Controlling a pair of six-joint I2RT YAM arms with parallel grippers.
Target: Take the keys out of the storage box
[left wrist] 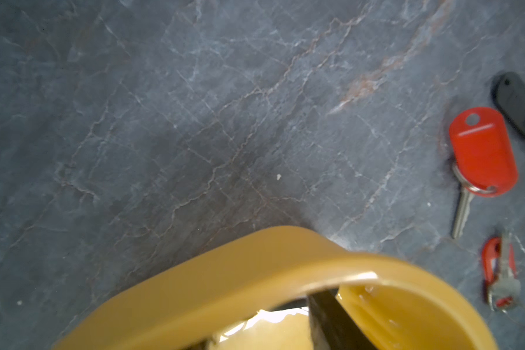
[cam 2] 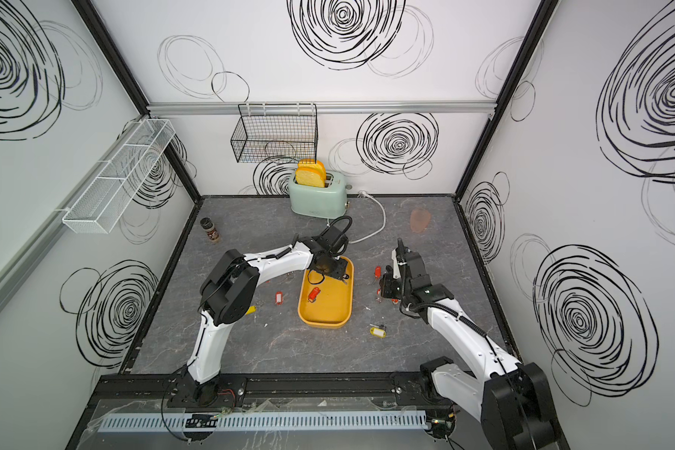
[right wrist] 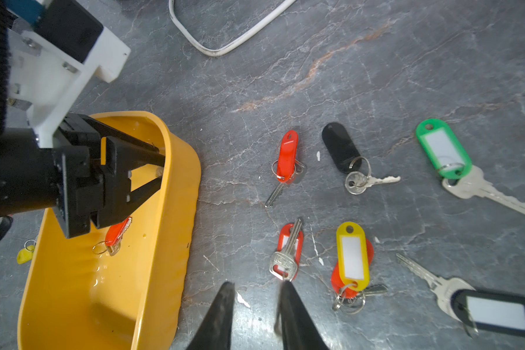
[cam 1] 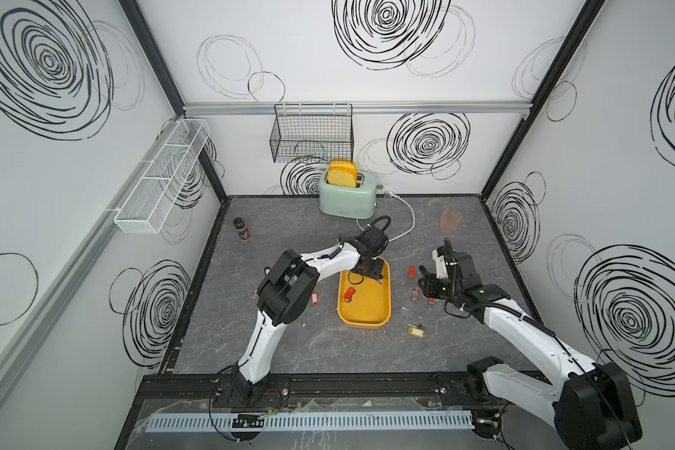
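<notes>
The yellow storage box point(cam 1: 364, 323) lies on the table with a red-tagged key point(right wrist: 117, 231) on its floor. At the box's far end my left gripper reaches inside, its fingers apart. A small bit of metal shows near those fingertips; whether they touch it, I cannot tell. My right gripper hangs over the table right of the box, fingers spread and nothing gripped between them. Below and beyond it lie keys with a red tag point(right wrist: 287, 156), a black tag point(right wrist: 339, 145), a yellow tag point(right wrist: 352, 256) and a green tag point(right wrist: 443, 145).
A green toaster point(cam 1: 347, 196) with yellow slices stands behind the box, its white cord point(right wrist: 215, 51) curling across the table. A dark jar point(cam 1: 241, 228) is at the back left. More keys, one with a red tag point(cam 2: 279, 297), lie left of the box. The table's back right is mostly clear.
</notes>
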